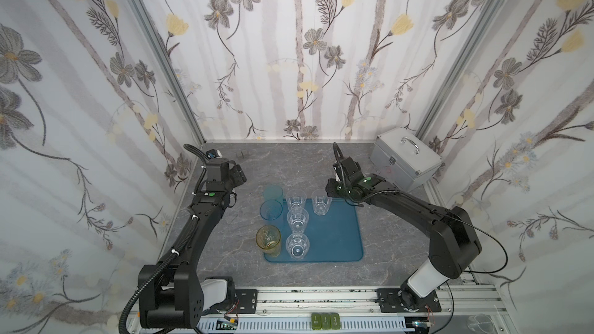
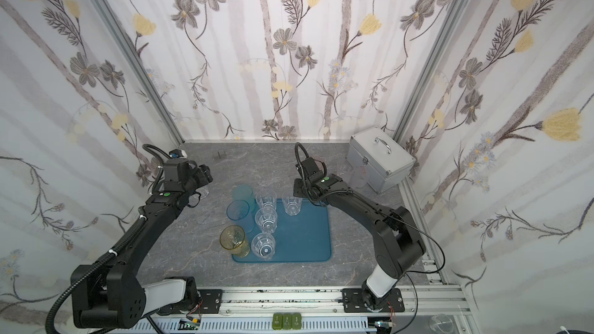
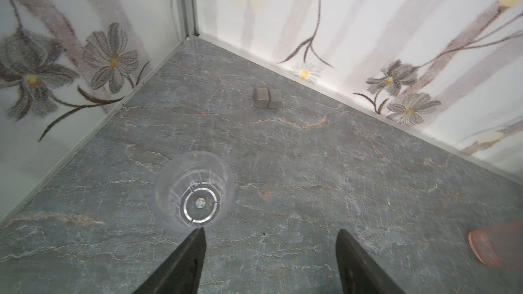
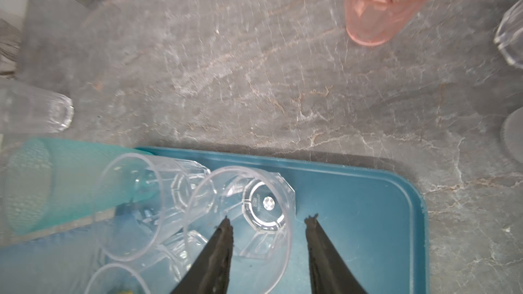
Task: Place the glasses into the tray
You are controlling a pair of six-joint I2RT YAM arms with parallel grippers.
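Note:
The blue tray (image 1: 334, 229) lies on the table, with several clear glasses upright along its left part and back edge. At its back edge stands a clear glass (image 4: 245, 207); my right gripper is over its rim, fingers parted. To the left are a teal glass (image 4: 87, 177), a blue glass (image 1: 271, 210) and an amber glass (image 1: 268, 242). My left gripper hangs open above bare table, with nothing between its fingers. Beyond its left finger, a clear glass (image 3: 195, 193) stands alone. A pink glass (image 4: 378, 13) is on the table behind the tray.
A silver case (image 1: 405, 156) stands at the back right. Part of another clear glass (image 4: 514, 35) shows to the right of the pink one. Small grey blocks (image 3: 267, 98) lie near the back wall. The tray's right part is bare.

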